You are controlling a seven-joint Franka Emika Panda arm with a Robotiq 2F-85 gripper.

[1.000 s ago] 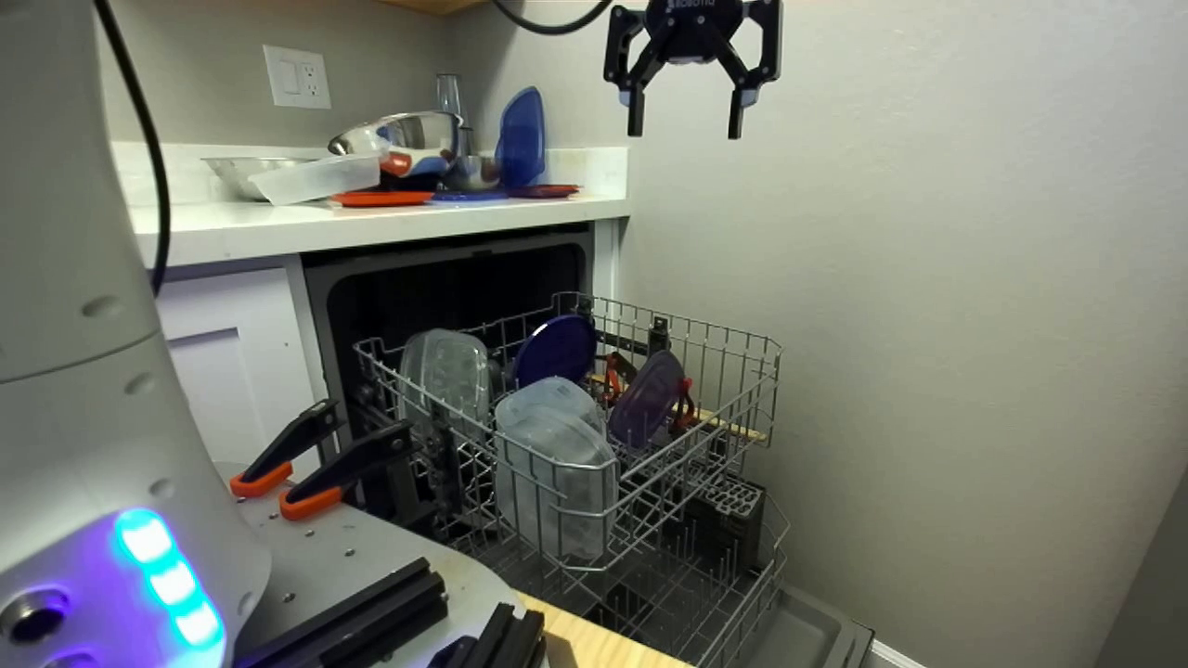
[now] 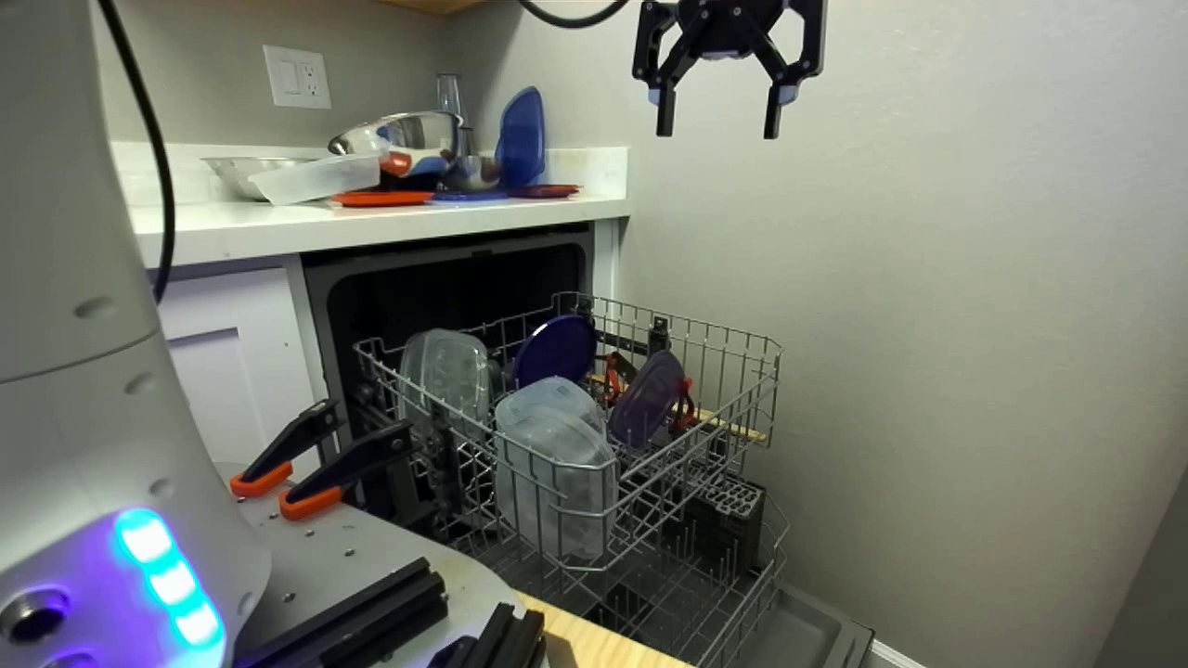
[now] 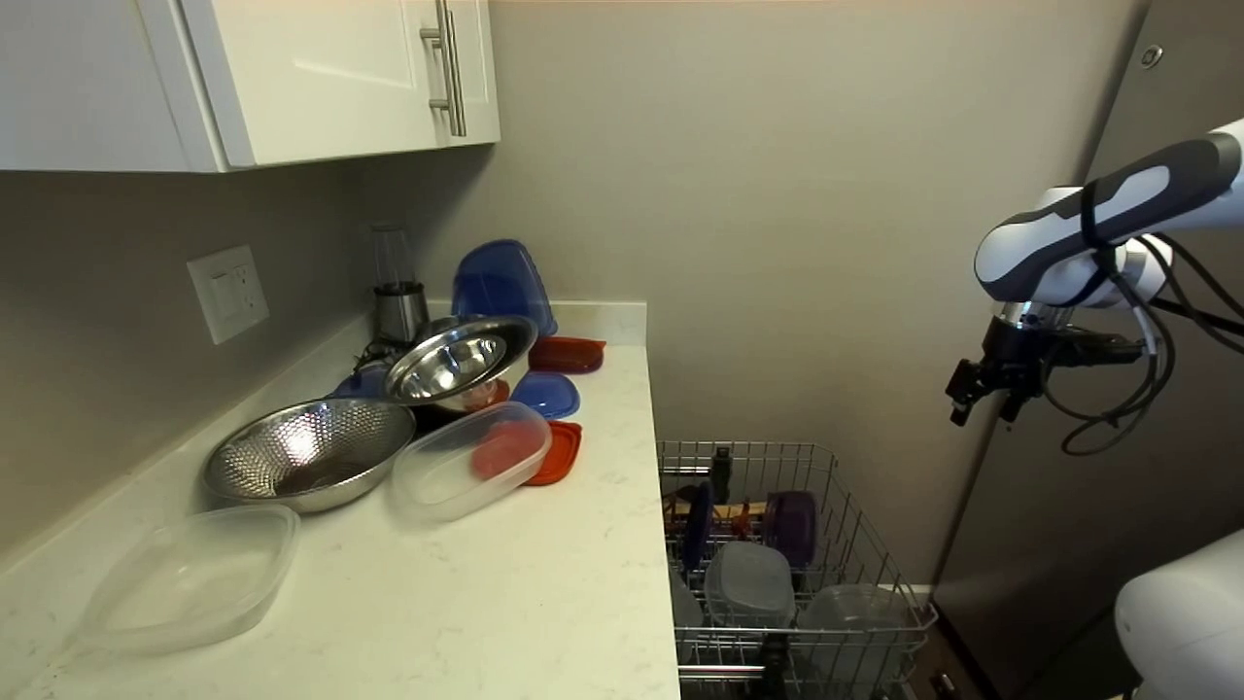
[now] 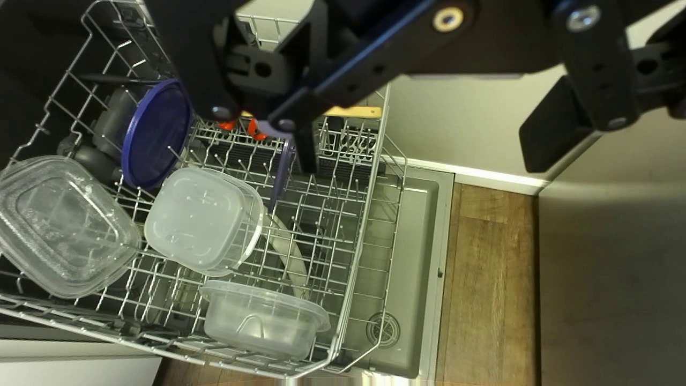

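High above the dishwasher's pulled-out upper rack (image 2: 768, 384), my gripper (image 2: 718, 122) hangs open, its fingers well apart and nothing between them. Inside the rack stand clear plastic containers (image 4: 267, 321), a translucent square one (image 4: 199, 219) and a blue-purple round lid (image 4: 154, 135). Another purple lid (image 2: 647, 401) leans near red-handled utensils (image 2: 681, 406) at the rack's right. In the wrist view the fingers hide part of the rack's far side. Exterior view 2 shows the gripper (image 3: 980, 414) off to the right of the rack.
The counter (image 3: 548, 583) holds a colander (image 3: 309, 449), steel bowls (image 3: 461, 362), clear tubs (image 3: 192, 577) and several red and blue lids (image 3: 545, 395). A wall (image 2: 947, 278) bounds the right side. Air above the rack is free.
My gripper has moved a little to the right in exterior view 1, still open and at about the same height. The rack and dishes have not moved.
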